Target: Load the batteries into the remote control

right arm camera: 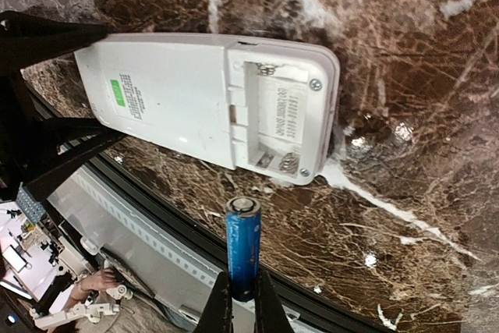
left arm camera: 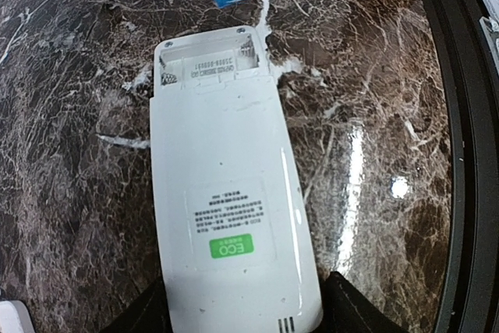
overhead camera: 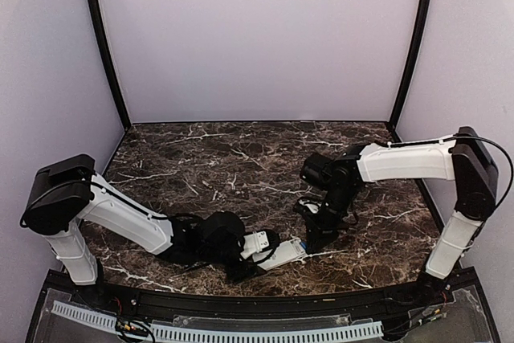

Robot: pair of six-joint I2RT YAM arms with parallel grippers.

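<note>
A white remote control (left arm camera: 230, 161) lies flat on the dark marbled table, its battery compartment (right arm camera: 274, 115) open at one end. No battery shows inside; springs are visible there. My left gripper has its fingers on either side of the remote's other end, very close to its edges; whether both press on it I cannot tell. My right gripper is shut on a blue battery (right arm camera: 243, 243), which sticks out from the fingertips beside the compartment, clear of the remote. In the top view, the remote (overhead camera: 283, 253) is partly hidden by both grippers.
A dark frame rail (left arm camera: 468, 154) runs along the table's front edge, close to the remote. A white rounded corner (left arm camera: 14, 317) of something unclear shows at the lower left of the left wrist view. The table behind the arms is bare.
</note>
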